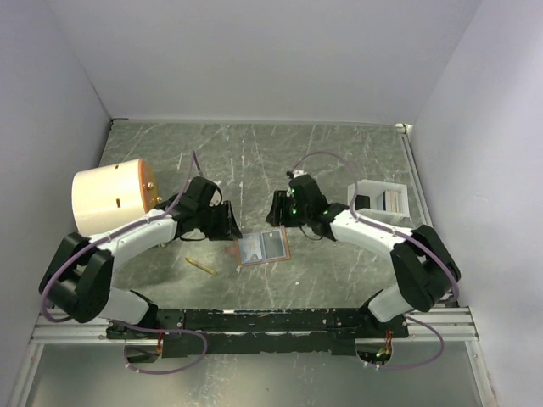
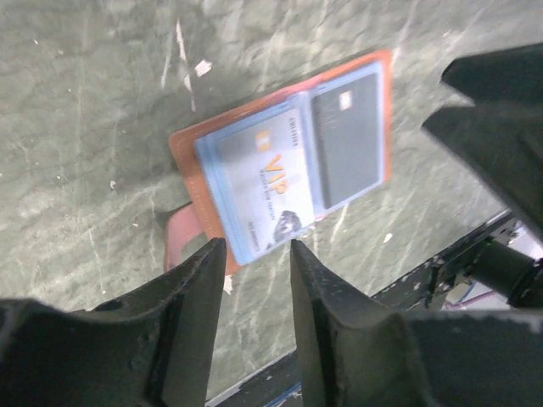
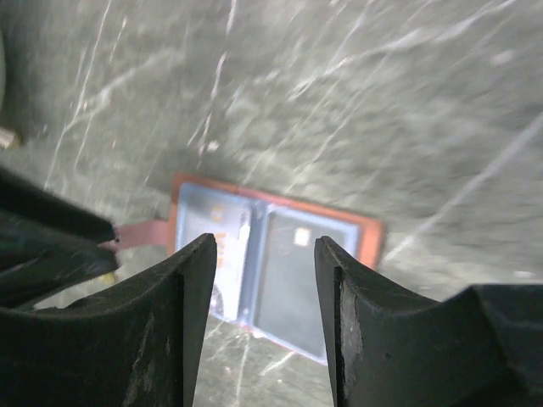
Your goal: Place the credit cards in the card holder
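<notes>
The card holder (image 1: 263,248) lies spread flat on the marble table, with a brown-red rim and a pink strap (image 2: 181,233) at its left side. Inside its left half a white card (image 2: 265,181) with gold "VIP" lettering shows; the right half (image 2: 349,136) is a dark grey panel. In the left wrist view my left gripper is part open near the holder's lower left edge, its gap empty. Over the holder's right part in the right wrist view, my right gripper stands open with nothing held.
A cream cylindrical box (image 1: 109,199) stands at the far left. On the right sits a white tray (image 1: 379,186) with things inside. A thin yellow object (image 1: 200,265) lies left of the holder. The back of the table is clear.
</notes>
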